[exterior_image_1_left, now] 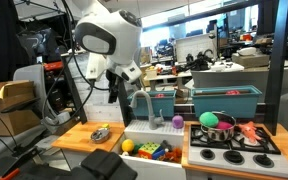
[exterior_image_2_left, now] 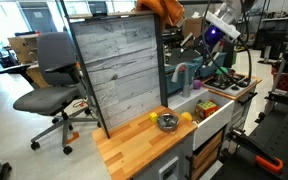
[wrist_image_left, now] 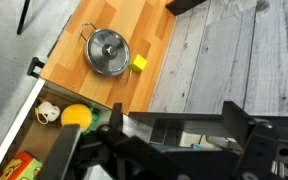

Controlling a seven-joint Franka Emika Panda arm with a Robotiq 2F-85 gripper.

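My gripper is open and looks down over the left counter, with nothing seen between its fingers. In exterior view 1, the white arm (exterior_image_1_left: 109, 40) hangs in front of the grey wooden panel. An orange cloth (exterior_image_2_left: 162, 10) is at the panel's upper edge in exterior view 2; the arm hides it in exterior view 1. On the wooden counter (wrist_image_left: 72, 72) stand a lidded metal pot (wrist_image_left: 106, 52) and, beside it, a small yellow block (wrist_image_left: 138, 63).
The sink drawer (exterior_image_1_left: 154, 152) holds several colourful toys. Right of the faucet (exterior_image_1_left: 144, 105) is a stove (exterior_image_1_left: 239, 153) with a pot of toys (exterior_image_1_left: 216, 127). The wooden panel (exterior_image_2_left: 134, 75) rises behind the left counter.
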